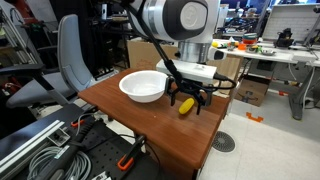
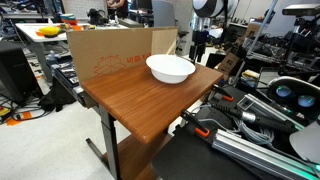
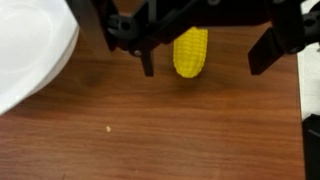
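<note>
A yellow corn cob (image 1: 186, 106) lies on the brown table, right of the white bowl (image 1: 143, 86). Above it my gripper (image 1: 186, 100) hangs low and open, one finger to either side of the cob. Seen from the wrist, the corn (image 3: 190, 52) is between the spread fingers, closer to the left finger (image 3: 147, 63), its upper part hidden by the gripper. Nothing is gripped. The bowl's rim (image 3: 62, 55) shows at the left of that view. In exterior view 2 the bowl (image 2: 170, 68) is plain, while I cannot make out the cob.
Bare table (image 1: 165, 125) lies in front of the corn. A cardboard panel (image 2: 110, 55) stands along one table edge. Black clamps (image 1: 131, 155) sit at the near edge. The table's right edge is not far from the cob.
</note>
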